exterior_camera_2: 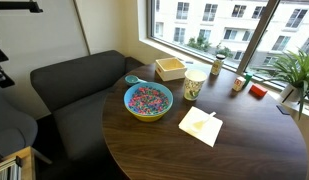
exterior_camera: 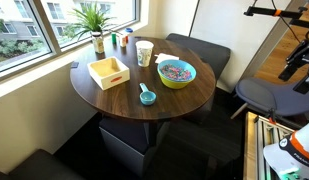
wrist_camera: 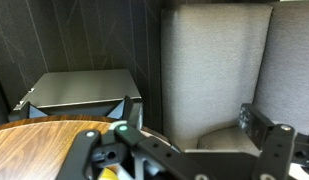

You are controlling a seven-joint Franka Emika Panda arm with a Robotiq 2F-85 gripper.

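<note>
My gripper stands open in the wrist view, its two dark fingers wide apart and nothing between them. On the round brown table (exterior_camera: 104,98) sits a blue-green bowl (exterior_camera: 176,84), filled with many pink and blue bits that show best in exterior view 2. A small teal scoop (exterior_camera: 147,97) with a handle lies nearer the table's front edge. Beyond the bowl is a white patterned cup (exterior_camera: 144,53). A cream open box (exterior_camera: 109,73) stands to the left. In exterior view 2, a light utensil (exterior_camera_2: 204,123) rests on a white napkin (exterior_camera_2: 200,125).
A potted plant (exterior_camera: 93,20) and small jars (exterior_camera: 123,39) stand by the window. Dark grey seats (exterior_camera_2: 64,95) surround the table. In the wrist view, a grey cushion (wrist_camera: 209,75) lies beyond the fingers, with the wooden table edge (wrist_camera: 39,140) at lower left.
</note>
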